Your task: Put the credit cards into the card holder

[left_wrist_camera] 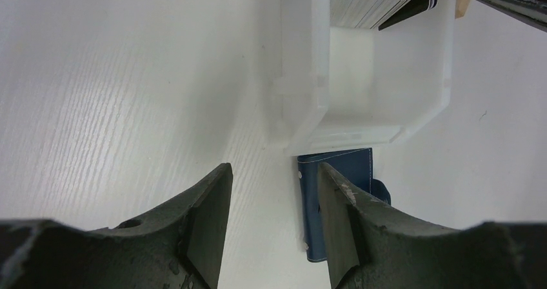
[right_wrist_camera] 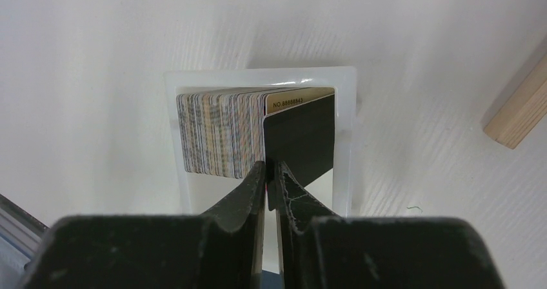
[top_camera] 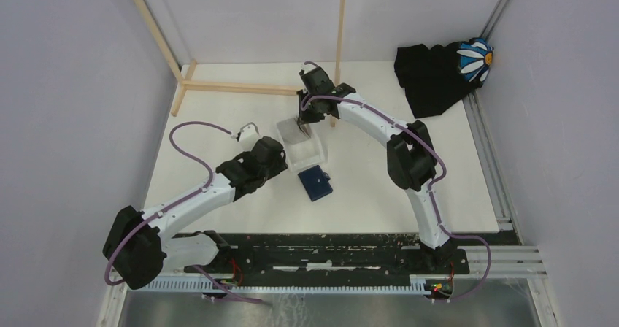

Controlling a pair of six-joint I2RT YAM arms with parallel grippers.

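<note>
The white tray (right_wrist_camera: 348, 140) holds a packed row of cards (right_wrist_camera: 219, 134), with a black card (right_wrist_camera: 300, 131) standing out at its right end in the right wrist view. My right gripper is over the tray, its fingertips close together at the black card's left edge; whether they grip it is unclear. The dark blue card holder (top_camera: 315, 183) lies on the table below the tray in the top view. My left gripper stands open left of the holder, nothing between its fingers.
Wooden bars (top_camera: 241, 87) run along the back of the table. A black cloth with a flower print (top_camera: 431, 79) lies at the back right. The table's front and left areas are mostly clear.
</note>
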